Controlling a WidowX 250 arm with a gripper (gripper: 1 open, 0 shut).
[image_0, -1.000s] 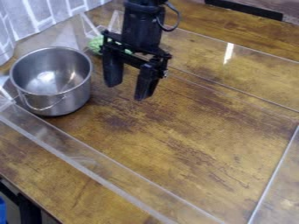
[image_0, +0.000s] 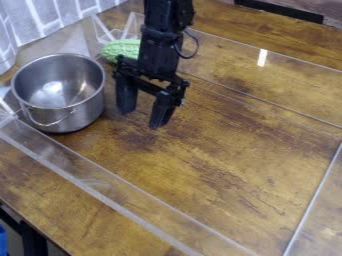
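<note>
A black robot arm reaches down from the top middle to my gripper (image_0: 144, 108), which hangs low over the wooden table (image_0: 227, 160), right of a steel pot (image_0: 59, 92). Its two dark fingers are spread apart, with nothing visible between them. A green object (image_0: 118, 48) lies at the back left, partly behind the arm.
Clear plastic walls edge the table at the left, front and right. The middle and right of the table are bare. The pot takes up the left side, close to the gripper.
The gripper has shifted slightly left and toward the pot over the last second, and more of the arm's upper part shows. The pot has not visibly moved.
</note>
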